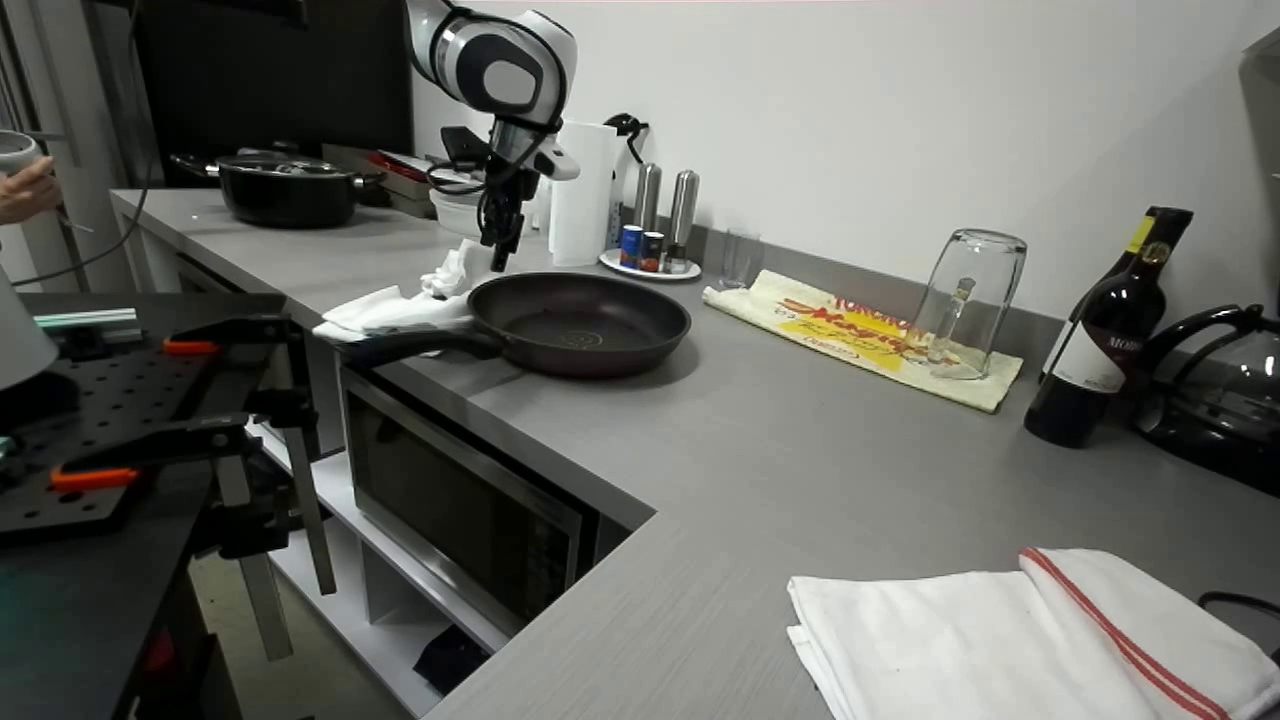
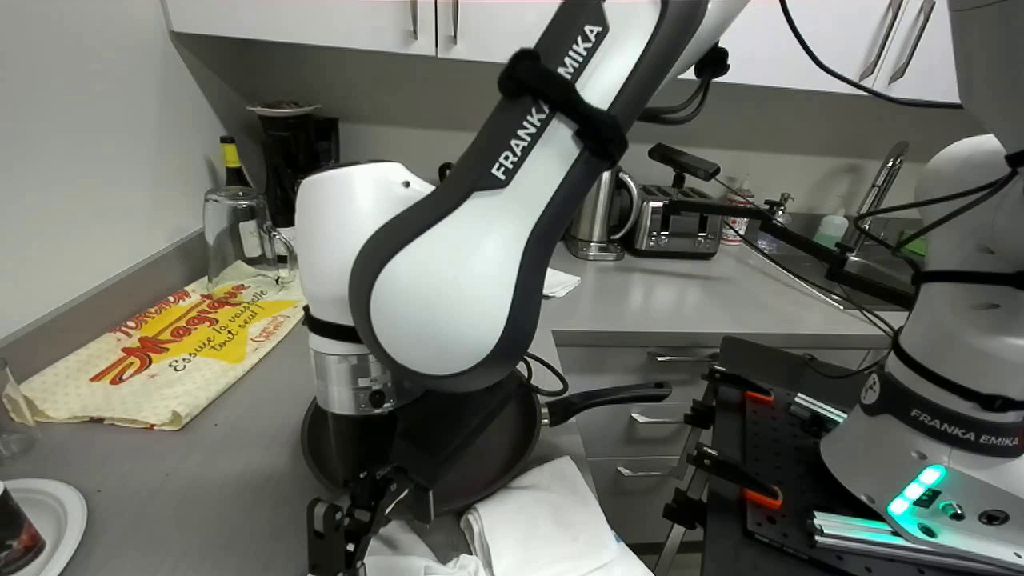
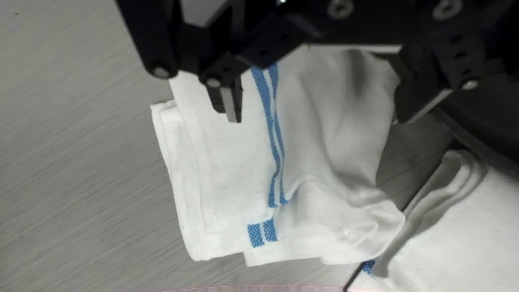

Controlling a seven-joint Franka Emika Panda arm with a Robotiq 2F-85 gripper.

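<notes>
Below my gripper lies a white cloth with blue stripes, folded and rumpled on the grey counter. The left and right fingers stand wide apart over it in the wrist view, and nothing is held between them. In exterior view 1 the gripper hangs just behind the dark frying pan, over the white cloths. Exterior view 2 has the gripper low beside the pan, partly cut off by the bottom edge. A second white cloth lies near the pan.
The pan's handle points toward the counter's front edge. A white plate with shakers and small cans stands near the wall, beside a paper towel roll. A yellow printed cloth bears a glass mug. Counter space between the pan and the yellow printed cloth is clear.
</notes>
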